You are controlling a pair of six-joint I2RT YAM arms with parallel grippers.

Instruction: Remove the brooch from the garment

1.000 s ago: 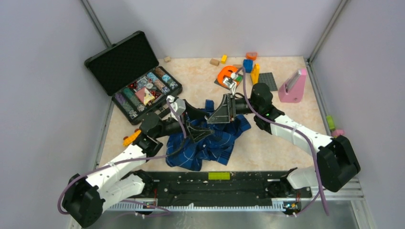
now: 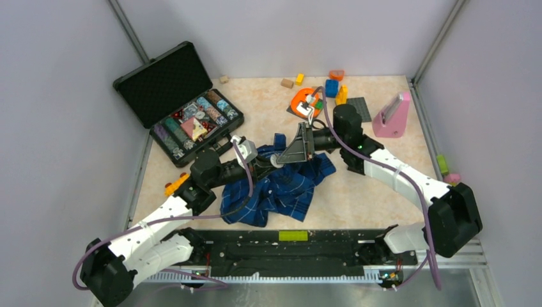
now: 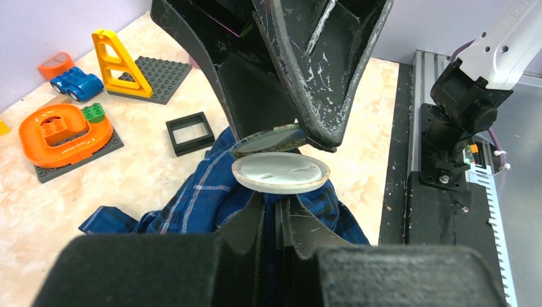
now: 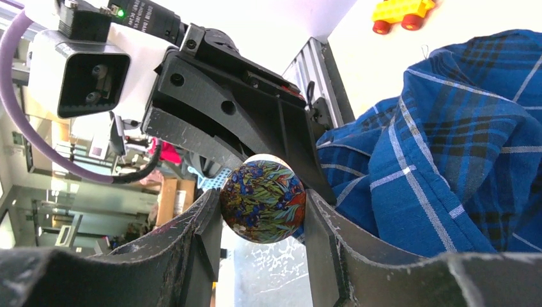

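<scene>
My right gripper is shut on the round brooch (image 4: 263,206), its painted blue and orange floral face toward the right wrist camera. In the left wrist view, a white disc (image 3: 281,173) lies just beneath the edge of what the right gripper holds; whether the two are joined I cannot tell. My left gripper is shut right below that disc, with blue cloth showing between its fingers and its tips hidden. The blue plaid garment (image 2: 278,195) is bunched on the table under both grippers.
An open black case (image 2: 195,125) with chips stands at the back left. Toy pieces, including an orange one (image 2: 303,102), and a pink object (image 2: 392,115) lie toward the back right. Both arms nearly meet over the garment.
The left gripper was open wide a second ago; it has since closed beside the right one. The white disc now shows between them. The right arm has barely shifted.
</scene>
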